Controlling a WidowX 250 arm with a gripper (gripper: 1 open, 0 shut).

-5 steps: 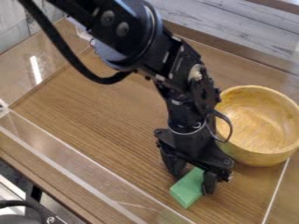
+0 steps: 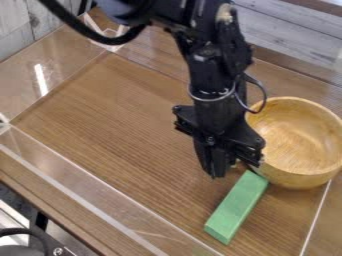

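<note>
A green rectangular block (image 2: 235,208) lies on the wooden table at the lower right, slanted, just in front of a yellow wooden bowl (image 2: 297,130). My black gripper (image 2: 221,160) hangs above and behind the block's upper end, beside the bowl's left side. Its fingertips are dark and overlapping, so their opening cannot be made out. The block lies clear of most of the gripper.
The wooden table (image 2: 87,130) is bare on the left and middle. A white wall runs along the back. A black cable or part sits at the bottom left corner.
My gripper has lifted up and back from the green block, which is now uncovered and lying on the table.
</note>
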